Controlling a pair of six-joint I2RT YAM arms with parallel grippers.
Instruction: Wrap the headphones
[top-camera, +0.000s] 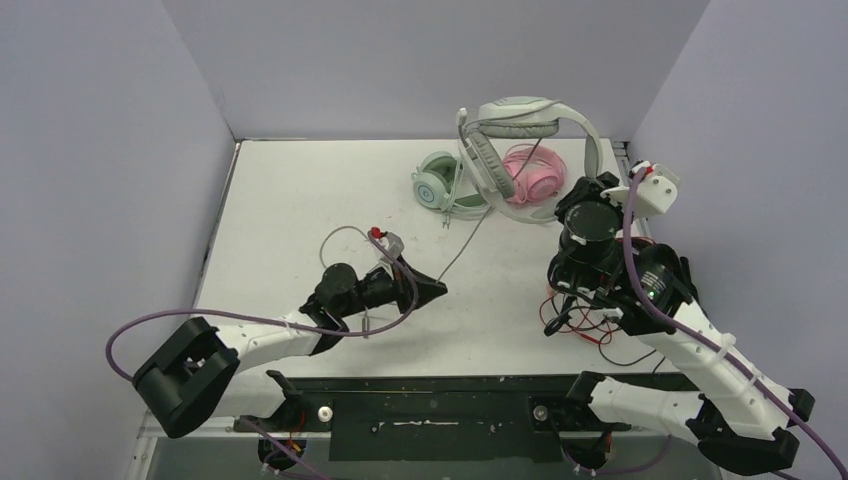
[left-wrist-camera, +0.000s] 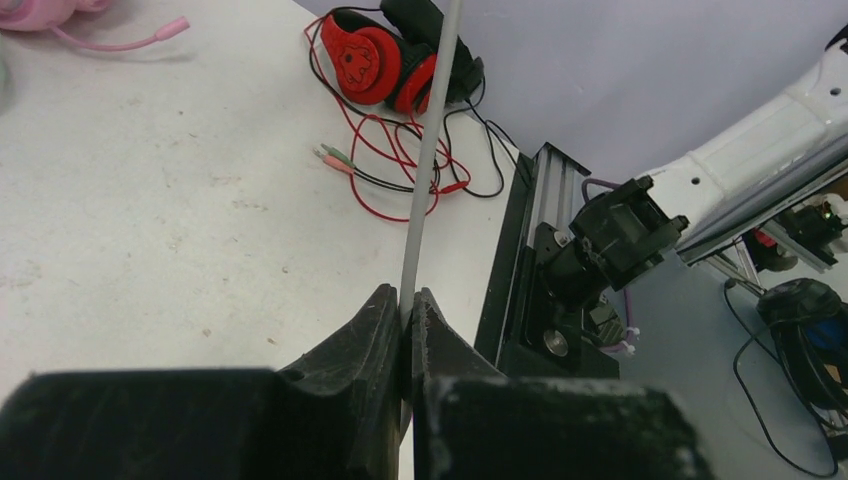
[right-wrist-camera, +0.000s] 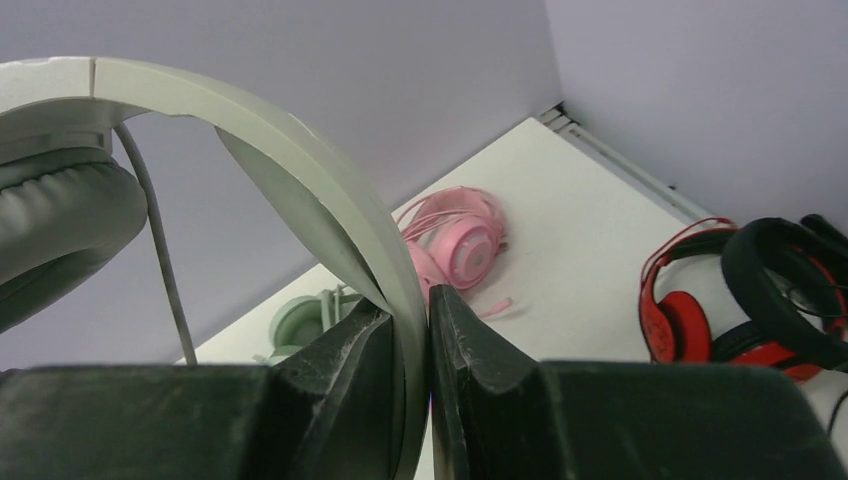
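Observation:
A white headset with grey ear pads hangs in the air at the upper right of the top view. My right gripper is shut on its headband. From the headset a thin grey cable runs down to my left gripper, which is shut on it low over the middle of the table. The held cable stretches straight upward from between the left fingertips in the left wrist view. Its loose part loops on the table behind the left arm.
A mint headset and a pink one lie at the back of the table. Red-black headphones with tangled wires lie on the right side. The table's left part is clear.

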